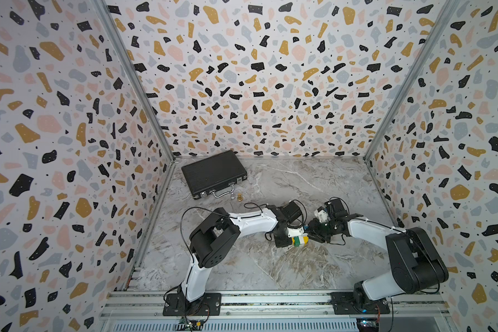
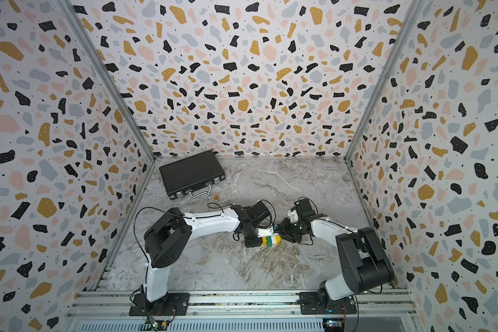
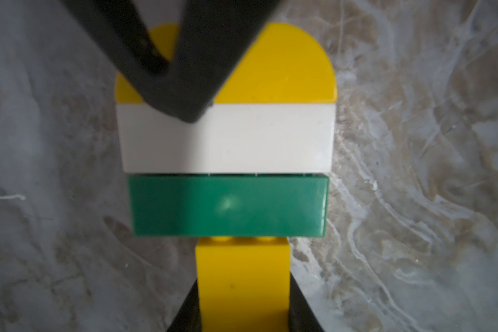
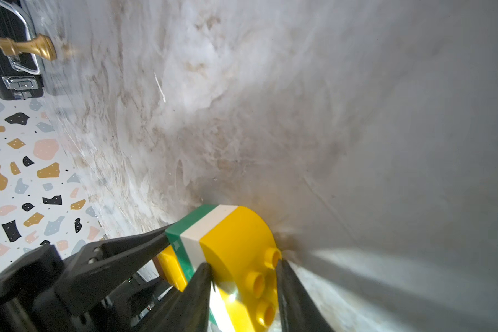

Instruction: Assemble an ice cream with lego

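Note:
The lego ice cream is a rounded yellow top, white and green layers and a narrow yellow brick below. My left gripper is shut on that narrow brick, low over the marble. My right gripper is at the rounded end, its fingers part open around the top in the right wrist view; whether they press on it is unclear. Studs show on the yellow top there.
A black briefcase lies at the back left, with a gold chess piece and a small clear piece before it. The back and right of the marble table are otherwise clear.

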